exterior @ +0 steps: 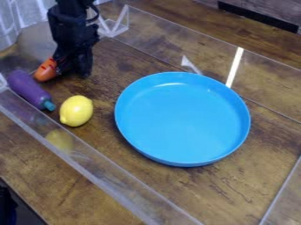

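Note:
My dark gripper (67, 60) is low at the upper left of the camera view, right beside an orange carrot-like item (45, 70) and partly over it; whether anything is between its fingers is hidden, and it looks shut. A purple eggplant-like item (28, 90) lies just below the orange one. A yellow lemon (77, 111) sits further down and right. A large blue plate (181, 119) fills the middle right.
Clear plastic walls with taped edges (235, 67) border the wooden surface (141, 61). The wood is clear behind the plate and between gripper and plate.

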